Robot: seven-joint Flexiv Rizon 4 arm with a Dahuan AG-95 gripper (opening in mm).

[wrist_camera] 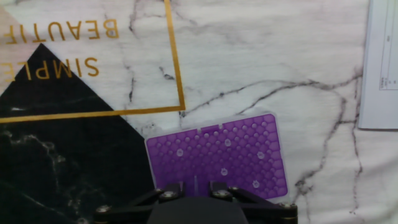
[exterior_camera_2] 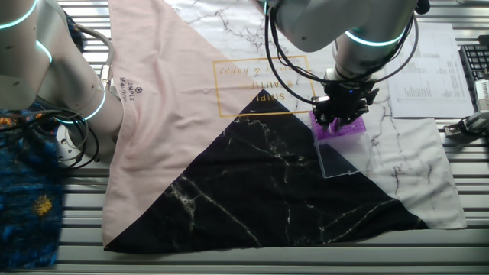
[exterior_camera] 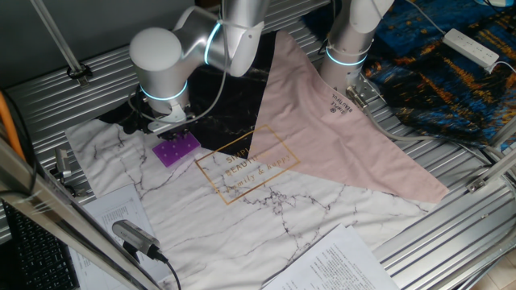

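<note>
A purple rectangular tray with a honeycomb of round wells and a clear rim lies flat on the marble-print cloth. It is also the purple shape in exterior view 1 and exterior view 2. My gripper points down over the tray's near edge in the wrist view. Its two dark fingertips stand a little apart, and purple shows in the gap. A faint pale upright line shows there too; what it is, I cannot tell. A clear frame-like panel extends from the tray over the black part of the cloth.
Printed sheets, a keyboard and a small cabled device lie around the edges. The cloth's middle is free.
</note>
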